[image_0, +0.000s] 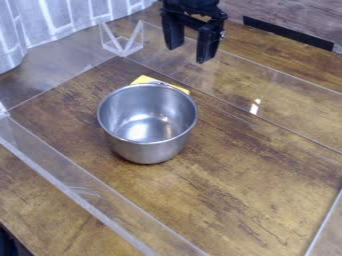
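Observation:
At the top centre of the camera view, my black gripper (190, 42) hangs open above the far part of the wooden surface, its two fingers apart with nothing visible between them. Below it, a steel bowl (147, 130) stands upright and looks empty. A small yellow item (154, 82) lies flat just behind the bowl, partly hidden by its rim.
Clear walls (52, 176) enclose the wooden workspace (241, 180). A clear angular object (122, 40) is at the back left, beside a white curtain (34, 30). The right side of the surface is free.

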